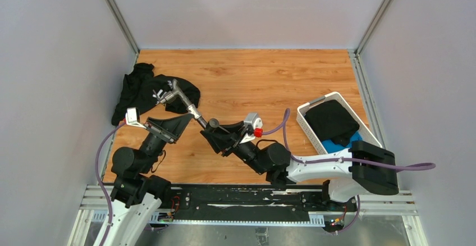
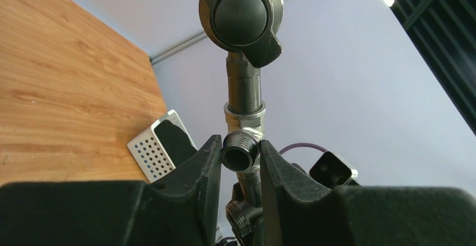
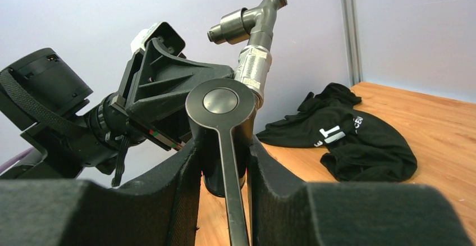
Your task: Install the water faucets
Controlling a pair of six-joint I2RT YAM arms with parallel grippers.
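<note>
A metal faucet assembly (image 1: 181,95) stands diagonally between both grippers, with an angled spout piece at its top, a silver nut (image 3: 252,66) and a dark round lever body (image 2: 240,14). My left gripper is shut on the faucet's threaded side fitting (image 2: 239,150), which points at its camera. My right gripper holds its fingers around the lower faucet body and lever (image 3: 220,111), at the other end of the assembly; whether it grips firmly is hard to tell.
A black cloth (image 1: 134,89) lies at the back left. A white basket (image 1: 305,121) with dark and blue cloth stands at the right. The back middle of the wooden table is clear. White walls enclose the sides.
</note>
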